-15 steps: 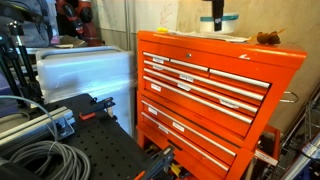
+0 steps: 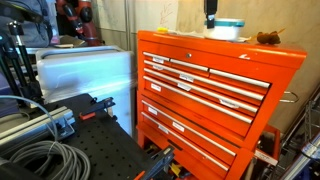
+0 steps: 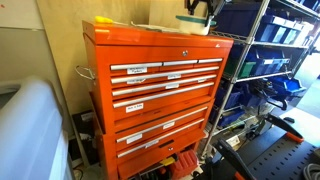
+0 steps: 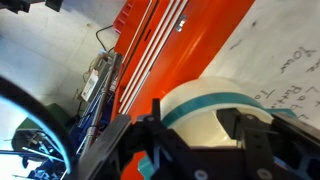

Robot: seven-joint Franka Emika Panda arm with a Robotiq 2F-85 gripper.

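Observation:
A round white container with a teal rim (image 2: pixel 228 28) sits on top of the red tool chest (image 2: pixel 215 54). My gripper (image 2: pixel 211 22) hangs beside it in exterior view 1, only its dark lower end showing. From the wrist, the container's teal rim (image 4: pixel 215 99) and pale inside lie just beyond my gripper. Its two dark fingers stand apart, so the fingers are part open. Whether either finger touches the rim cannot be told. Exterior view 2 has the container (image 3: pixel 192 22) near the chest's back right.
A brown object (image 2: pixel 269 38) lies at the chest top's right end. Pale sheets (image 4: pixel 285 50) cover part of the top. Shelves with blue bins (image 3: pixel 262 25) stand to the right in exterior view 2. A black perforated table (image 2: pixel 105 140) fills the foreground.
In exterior view 1 my gripper has moved left and slightly up, clear of most of the container. The container has shifted slightly right and down.

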